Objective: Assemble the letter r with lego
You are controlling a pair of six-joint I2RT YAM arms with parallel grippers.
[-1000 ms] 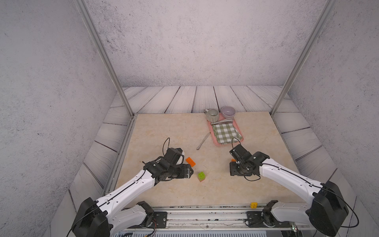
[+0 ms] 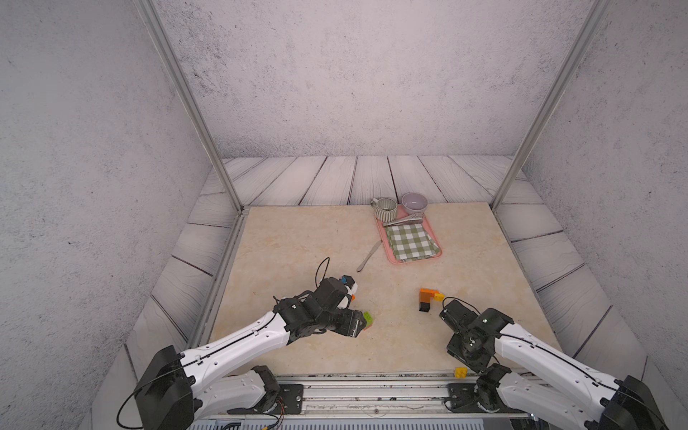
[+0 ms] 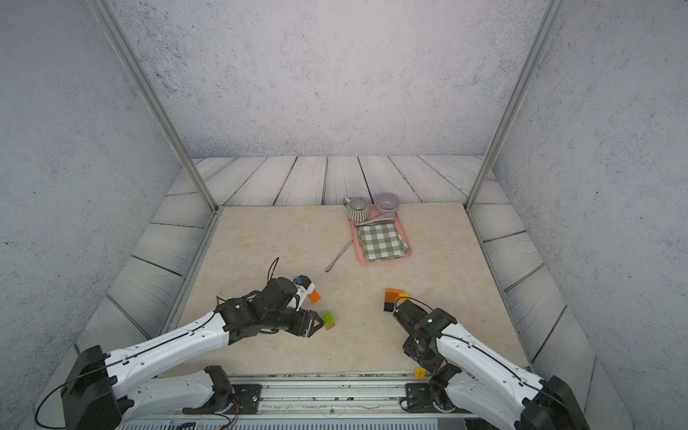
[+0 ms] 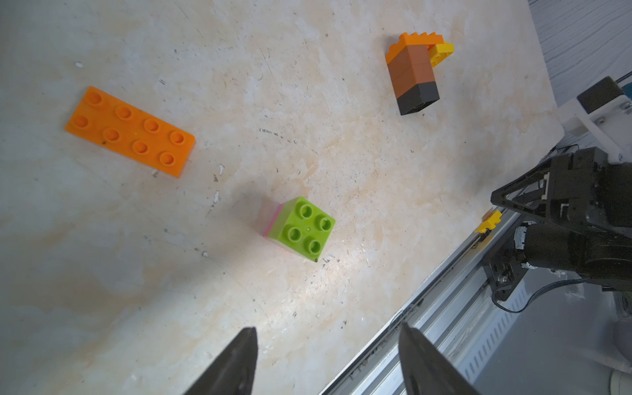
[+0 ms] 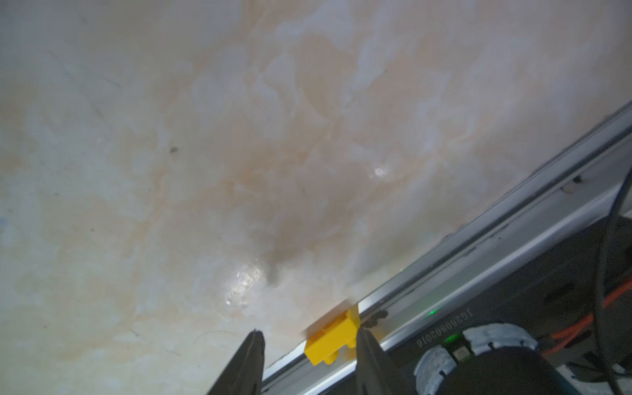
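Note:
An assembly of orange, brown, black and yellow bricks stands right of centre. An orange plate and a green-topped brick with pink below lie apart on the left-centre. My left gripper is over them, fingers apart and empty. My right gripper is low at the front edge, fingers apart around where a yellow brick appears beyond the tips; whether they touch it is unclear.
A pink tray with cloth, mug and bowl sits at the back, a utensil beside it. The metal front edge borders the table. The middle is fairly clear.
My right arm has swept down toward the front edge and yellow brick, uncovering the brick assembly. My left arm has moved rightward over the orange plate.

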